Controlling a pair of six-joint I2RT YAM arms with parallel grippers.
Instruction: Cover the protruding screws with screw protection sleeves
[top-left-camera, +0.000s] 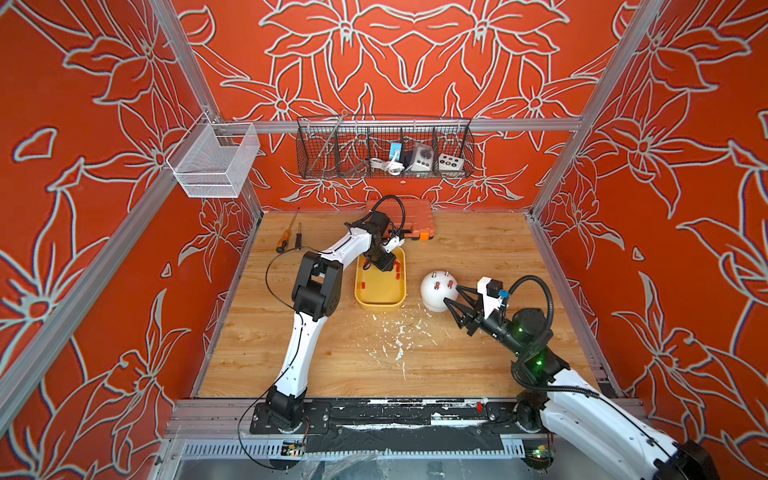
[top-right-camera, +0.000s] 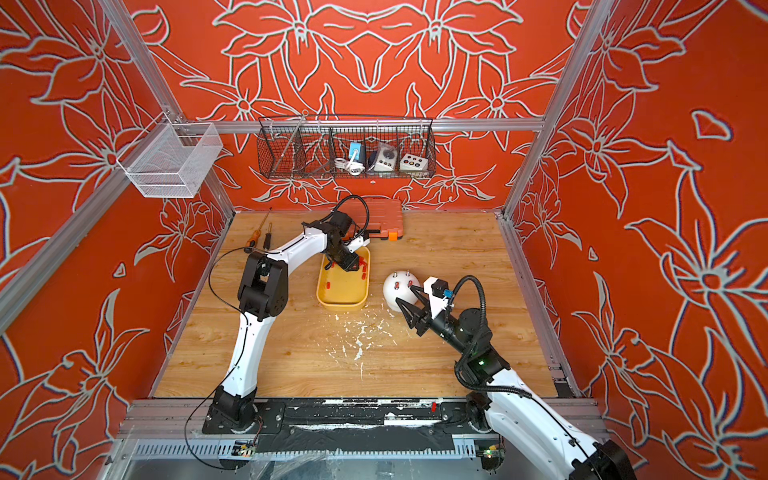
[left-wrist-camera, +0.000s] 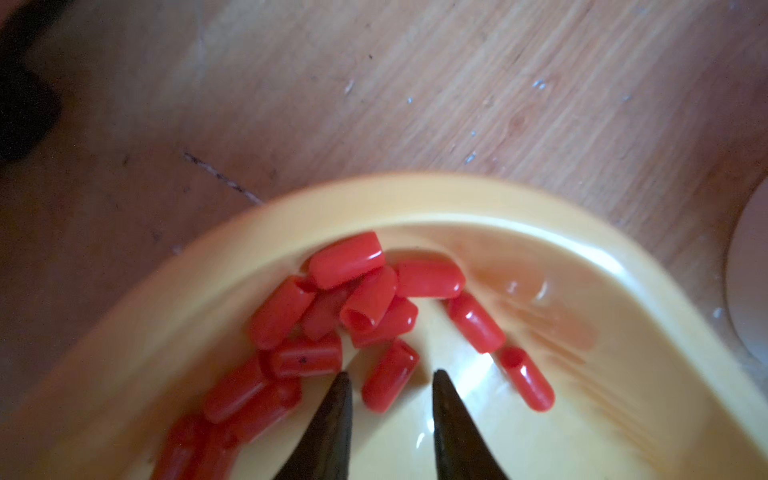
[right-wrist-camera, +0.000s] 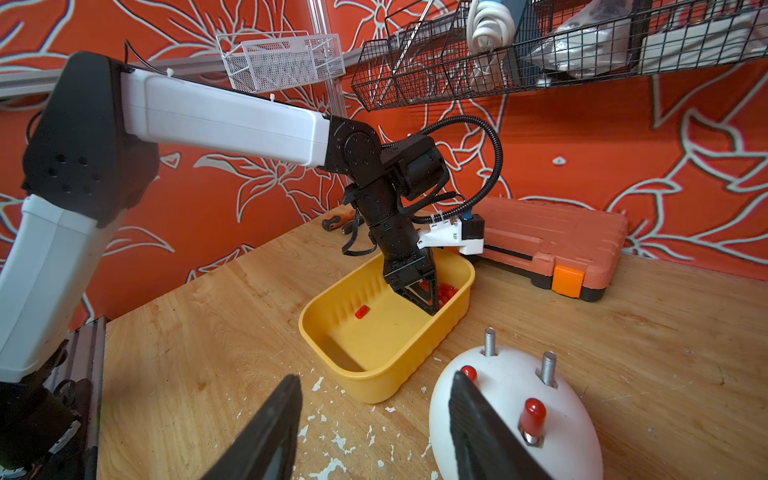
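Observation:
Red sleeves (left-wrist-camera: 389, 376) lie in the yellow tray (left-wrist-camera: 448, 196), most heaped against one end wall. My left gripper reaches down into the tray, its fingers part open. Its two fingers straddle one loose sleeve, which rests on the tray floor; contact does not show. On the white dome (right-wrist-camera: 512, 408), two bare metal screws (right-wrist-camera: 489, 342) stand at the back, while two nearer ones carry red sleeves (right-wrist-camera: 533, 417). Beside the dome, my right gripper is open with nothing between its fingers. Its right finger overlaps the dome in the right wrist view.
An orange-red case (top-left-camera: 400, 217) sits behind the tray. Two screwdrivers (top-left-camera: 285, 238) lie at the back left. White flakes (top-left-camera: 400, 336) mark the table in front of the tray. A wire basket (top-left-camera: 384, 148) hangs on the rear wall. The table's back right is clear.

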